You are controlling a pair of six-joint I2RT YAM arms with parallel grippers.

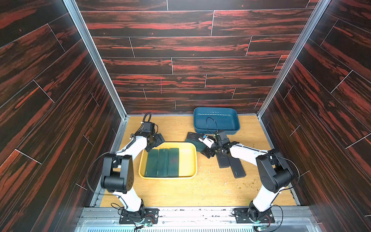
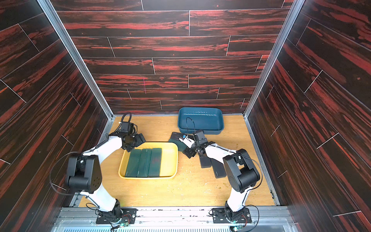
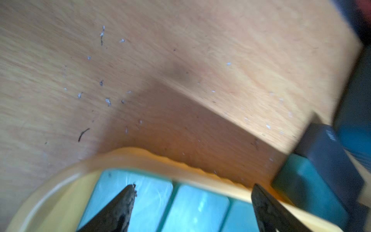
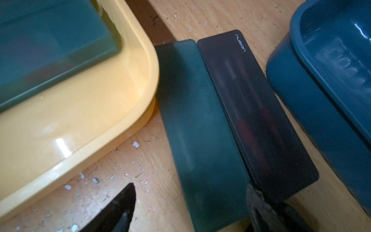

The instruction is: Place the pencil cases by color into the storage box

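Note:
Three green pencil cases (image 1: 163,162) lie side by side in the yellow box (image 1: 188,160), whose right part is empty. My left gripper is open at the box's far-left corner. Outside the box, a green pencil case (image 4: 204,143) rests on the table beside a black pencil case (image 4: 257,112). My right gripper is part open over the green case's near end, one fingertip to its left and the other close to the seam between the two cases. Two more black cases (image 1: 237,168) lie to the right, partly under the right arm.
An empty blue box (image 1: 216,120) stands at the back, close to the black case. The yellow box's rim (image 4: 152,73) comes right up against the green case. Bare table lies in front of the boxes and at the back left.

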